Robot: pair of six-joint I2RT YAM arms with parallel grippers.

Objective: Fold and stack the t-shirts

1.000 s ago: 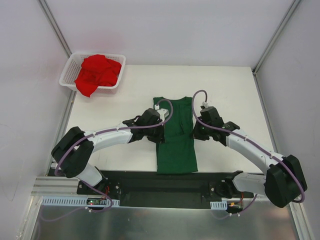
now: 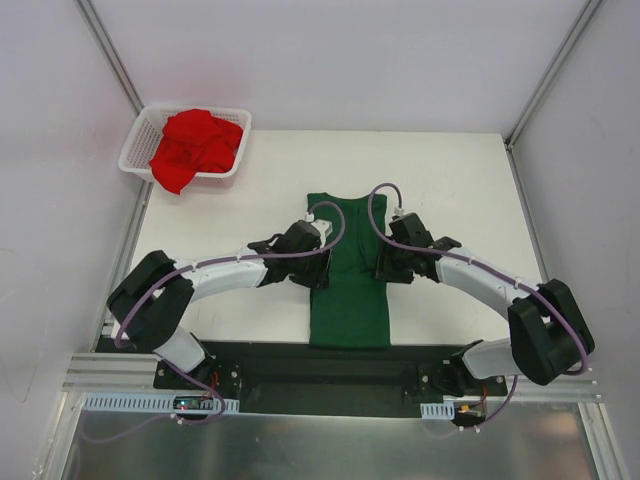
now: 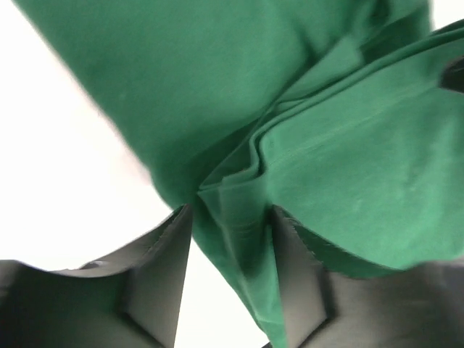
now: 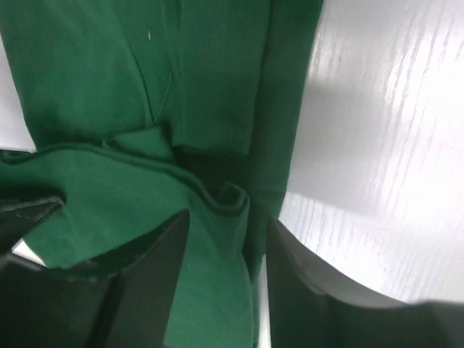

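Note:
A dark green t shirt lies as a long narrow strip in mid-table, its near part doubled over toward the front edge. Above its left edge is my left gripper. In the left wrist view the fingers stand apart on either side of a raised fold corner, not clamped on it. My right gripper is over the opposite edge. Its fingers also stand apart, with a small upturned fold corner between or just beyond the tips; whether they touch it I cannot tell.
A white basket holding crumpled red cloth stands at the back left. Bare white table lies on both sides of the shirt. The shirt's near end reaches the table's front edge.
My right gripper has moved left a little, and the shirt's near part has shifted slightly left and straightened. The left gripper has barely moved. The basket stays put.

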